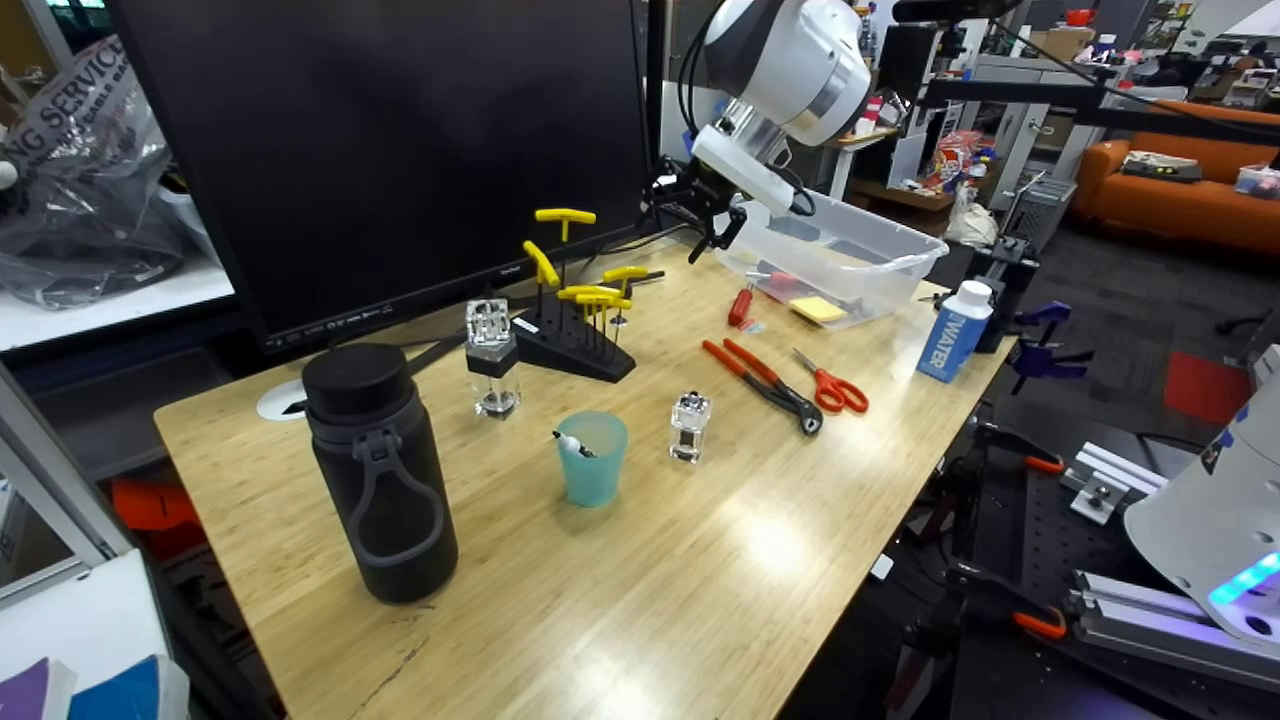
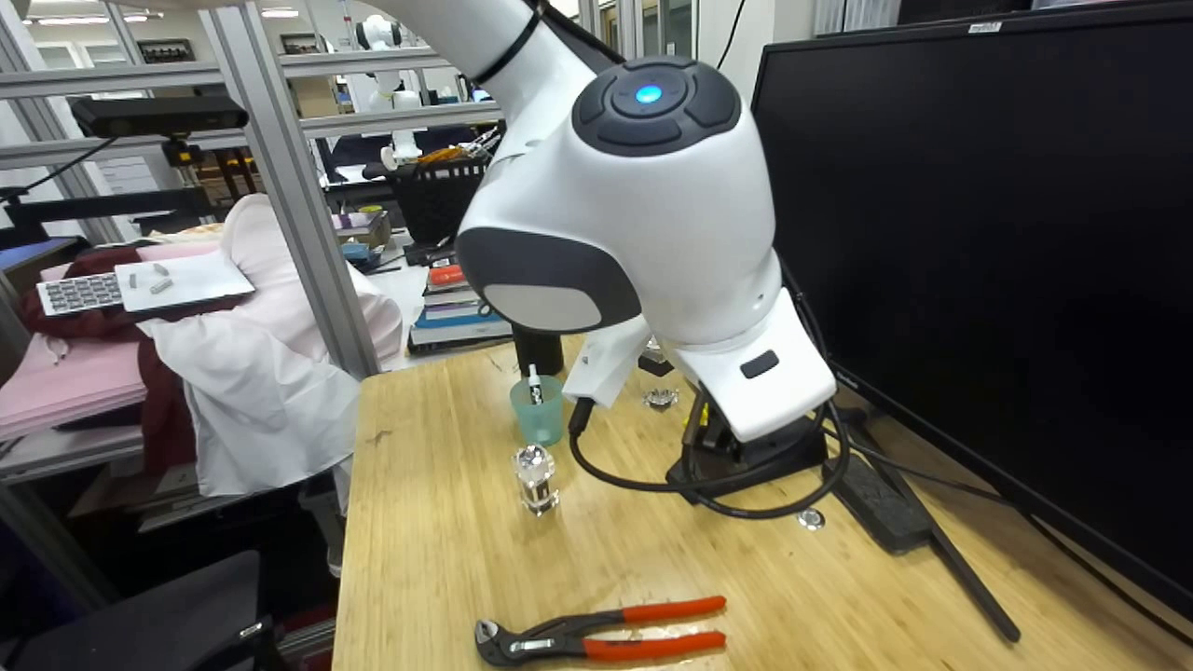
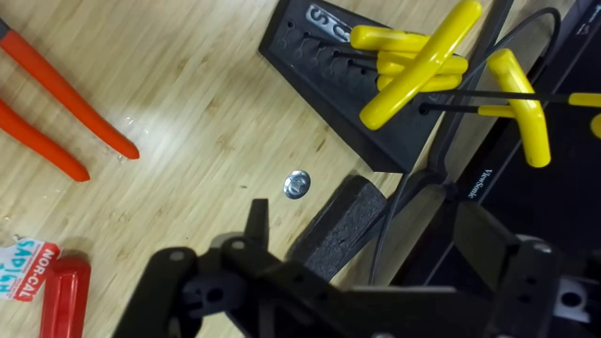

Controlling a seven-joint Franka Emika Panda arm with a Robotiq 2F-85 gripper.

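Note:
My gripper (image 1: 675, 230) hangs above the far part of the table, close to the monitor, tilted. In the wrist view its two black fingers (image 3: 258, 220) are spread wide, and nothing is held between them. Below and ahead in that view stands a black hex-key holder (image 3: 360, 112) with several yellow-handled keys (image 3: 419, 65). A small round metal disc (image 3: 296, 184) lies on the wood near the holder, beside a dark foam-like block (image 3: 343, 219). In exterior view 2 the arm hides the gripper and most of the holder.
The monitor (image 1: 396, 144) borders the back. A clear bin (image 1: 888, 270), red screwdriver (image 1: 740, 308), pliers (image 1: 768, 384), scissors (image 1: 834, 386), water carton (image 1: 956, 332), teal cup (image 1: 591, 462), crystal pieces (image 1: 689, 428) and black bottle (image 1: 402, 480) occupy the table. Its front middle is clear.

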